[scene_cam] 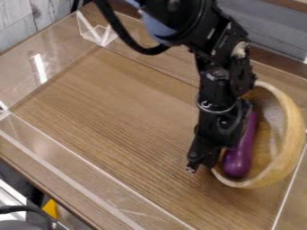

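Observation:
My black gripper [202,160] is low over the wooden table at the left edge of a tan wooden bowl [275,162] on the right, its tips by the rim; it looks shut, though the fingers are dark and overlapping. A purple toy eggplant [238,156] lies lengthwise inside the bowl, partly hidden behind my wrist at its upper end. I cannot tell whether the fingertips touch the rim.
The wooden tabletop [108,117] is clear to the left and middle, bordered by transparent edging. A wall and ledge run along the back right. Cables and small items lie beyond the lower-left edge.

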